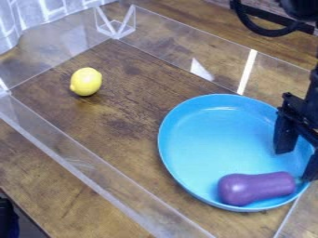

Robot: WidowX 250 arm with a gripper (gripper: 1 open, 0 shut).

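Observation:
A purple eggplant (255, 188) lies in the blue plate (199, 139), toward its front right. The black gripper (292, 144) is at the right edge of the view over the plate's right side, partly cut off; its fingers stand apart from the eggplant's main body, and whether anything is between them is hard to see. A yellow lemon (86, 82) rests on the wooden surface at the upper left, away from the plate.
Clear plastic walls (93, 195) enclose the wooden work area on several sides. The middle of the wood between lemon and plate is bare. A white cloth (22, 19) is at the top left corner.

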